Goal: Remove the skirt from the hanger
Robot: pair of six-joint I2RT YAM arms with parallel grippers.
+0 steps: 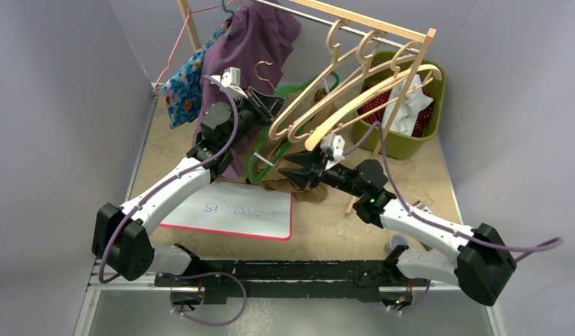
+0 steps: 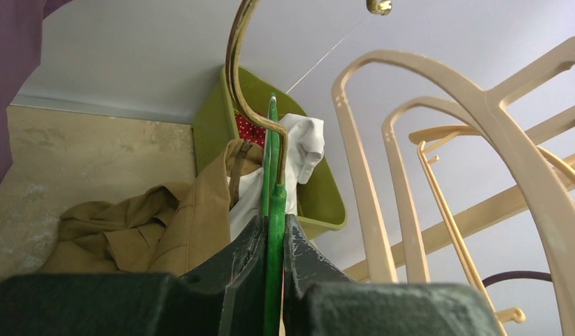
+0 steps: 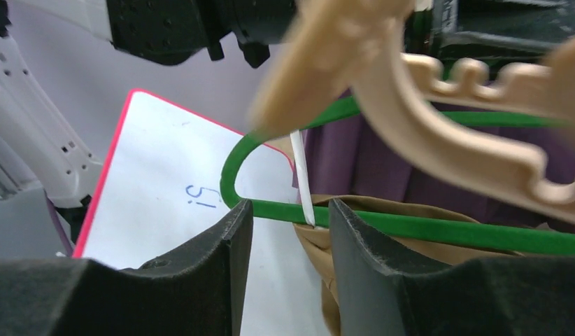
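A green hanger (image 1: 260, 176) with a gold hook (image 2: 234, 63) is gripped below the hook by my left gripper, which is shut. The brown skirt (image 2: 124, 231) hangs from the hanger and drapes down to the floor. In the right wrist view, a white clip (image 3: 302, 178) spans the hanger's near end, with brown cloth just below. My right gripper is part open, its fingertips just short of that end, one finger close to the clip. Brown cloth shows between its fingers.
Wooden hangers (image 1: 329, 129) on the rack crowd over my right gripper and fill the upper right wrist view. Purple cloth (image 1: 260, 42) hangs behind the left arm. A whiteboard (image 1: 229, 208) lies at the front; an olive bin (image 1: 438, 105) stands back right.
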